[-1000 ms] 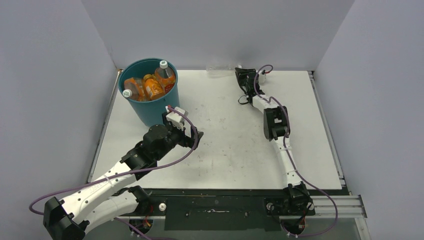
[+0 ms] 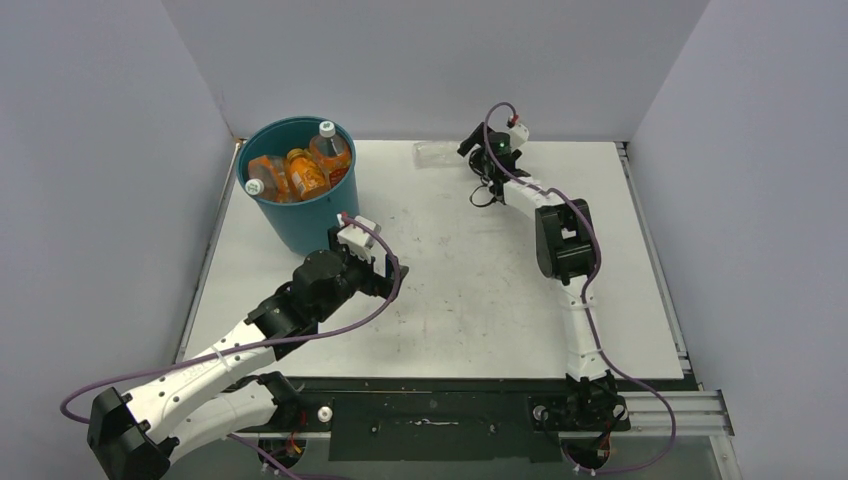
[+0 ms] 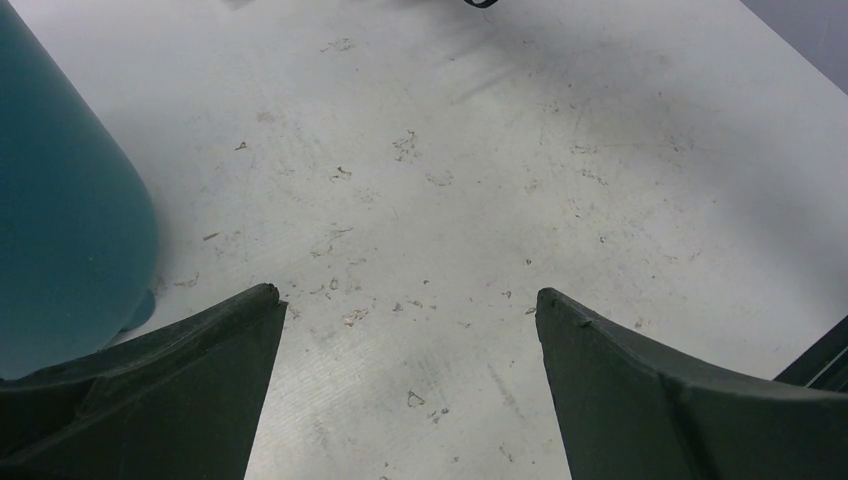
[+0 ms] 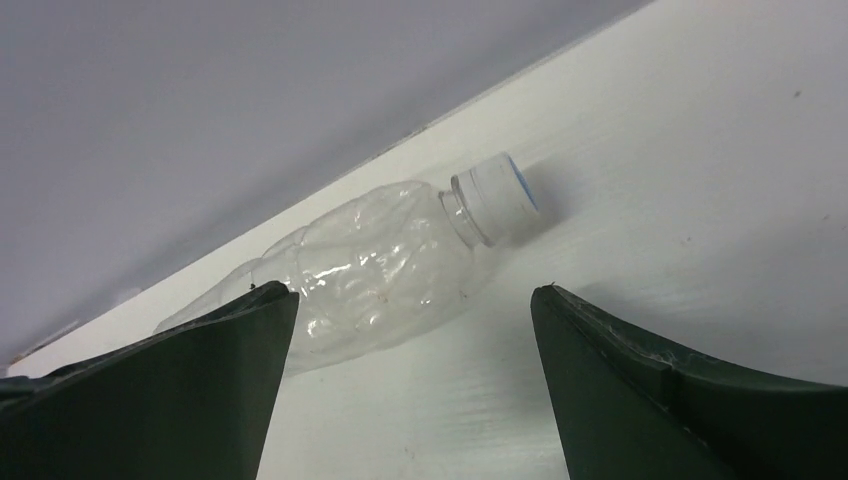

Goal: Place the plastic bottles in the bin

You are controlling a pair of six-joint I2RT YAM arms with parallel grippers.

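A clear, crumpled plastic bottle with a white cap lies on its side by the back wall. From above, its body shows while the cap end is covered by my right gripper. In the right wrist view both fingers of the right gripper stand wide apart; the bottle lies beyond them, and the left finger covers part of its base end. My left gripper is open over bare table, right of the teal bin. Orange-tinted bottles sit inside the bin.
A grey wall runs close behind the clear bottle. The white table is bare in its middle and front. In the left wrist view the bin's side rises close to the left finger.
Over the last second my right gripper has shifted and turned at the bottle's cap end. The left arm has stayed nearly still.
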